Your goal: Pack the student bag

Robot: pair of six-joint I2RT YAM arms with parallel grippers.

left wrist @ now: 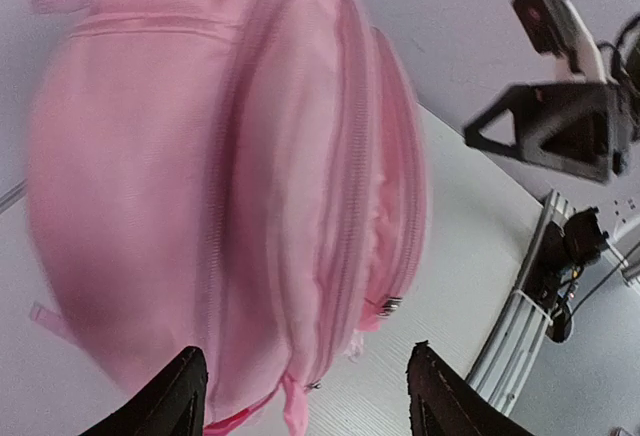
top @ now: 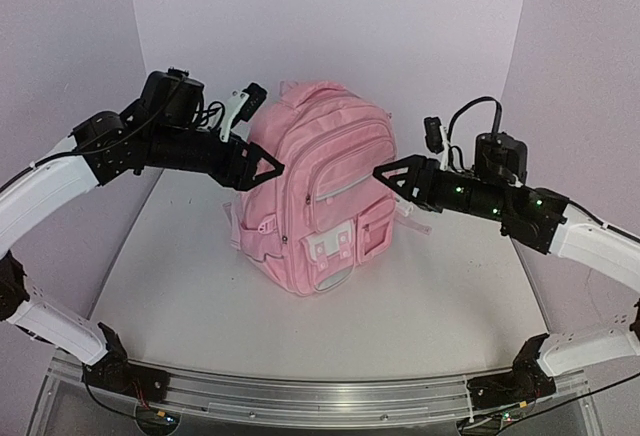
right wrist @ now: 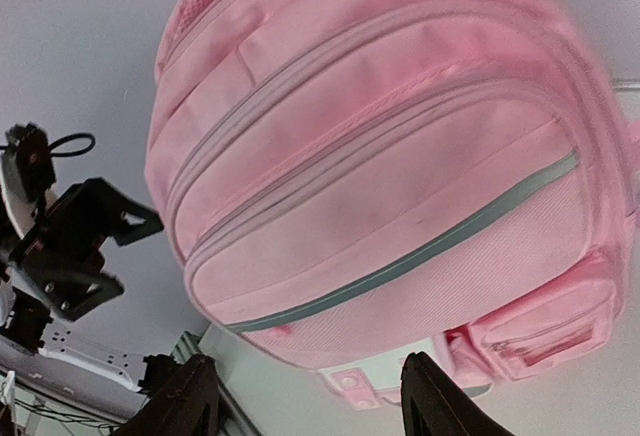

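The pink student bag (top: 340,136) stands upright on the table, turned at an angle with its front pockets facing forward and right. It looks closed; what is inside is hidden. My left gripper (top: 277,168) is open near its left side. In the left wrist view, the side of the bag (left wrist: 130,186) lies beyond the spread fingers (left wrist: 165,401). Near the front's right edge, my right gripper (top: 380,171) stands open too. The right wrist view shows the front pocket with its grey zip strip (right wrist: 450,241) past the parted fingers (right wrist: 185,401).
White table surface (top: 240,326) lies clear in front of the bag. A metal rail (top: 320,394) runs along the near edge. Pale walls (top: 330,16) close the back and both sides. A pink strap (top: 412,224) trails at the bag's right.
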